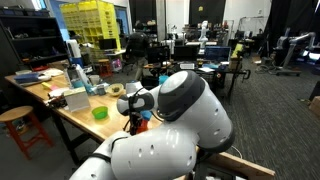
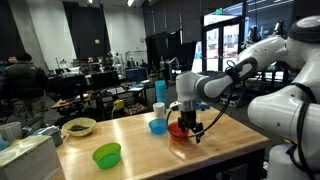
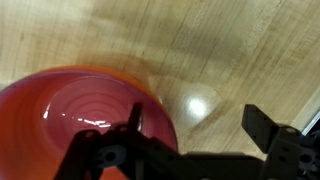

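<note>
A red bowl (image 3: 85, 105) fills the lower left of the wrist view, and in exterior view 2 the same red bowl (image 2: 176, 131) rests on the wooden table (image 2: 135, 130). My gripper is open over its edge. One finger (image 3: 125, 145) reaches over the inside of the bowl, the other finger (image 3: 268, 135) is over bare wood outside it. The rim passes between them with space on the outer side. Whether a finger touches the bowl cannot be told. In exterior view 1 the arm mostly hides the gripper and bowl.
Close beside the red bowl is a blue bowl (image 2: 157, 127). A green bowl (image 2: 107, 155) and a yellow bowl (image 2: 78, 127) stand farther left, near a white box (image 2: 30, 157). The table right of the red bowl looks clear.
</note>
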